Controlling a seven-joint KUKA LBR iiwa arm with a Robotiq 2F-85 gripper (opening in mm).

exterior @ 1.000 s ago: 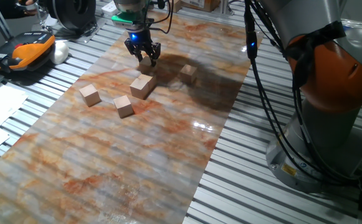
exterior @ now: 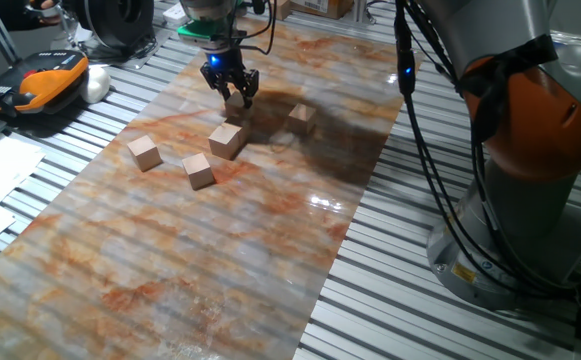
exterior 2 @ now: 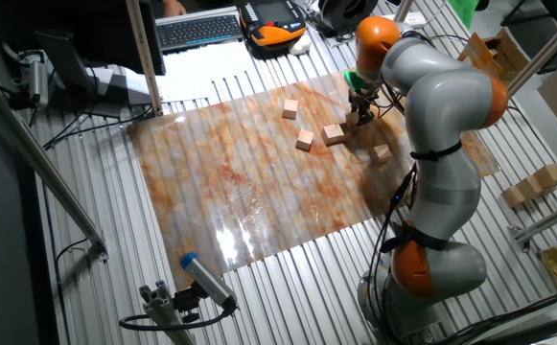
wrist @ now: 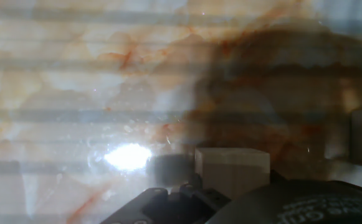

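Note:
Several light wooden blocks are grouped on the marbled sheet. My gripper (exterior: 232, 98) points down at the far end of the group. Its dark fingers stand around one small block (exterior: 235, 103), partly hidden by them; whether they press on it I cannot tell. Just in front is a larger block (exterior: 227, 141). Two more, a left block (exterior: 144, 153) and a near block (exterior: 198, 171), lie closer to the camera, and a right block (exterior: 301, 119) sits apart in shadow. The wrist view shows a pale block (wrist: 232, 171) beside the dark finger parts at the bottom edge.
The marbled sheet (exterior 2: 249, 192) is bare over its near half. Beyond its left edge lie an orange-and-black device (exterior: 35, 82) and papers (exterior: 0, 180). The arm's base (exterior: 510, 250) stands on the slatted table at right. More wooden blocks (exterior 2: 532, 187) are at the far right.

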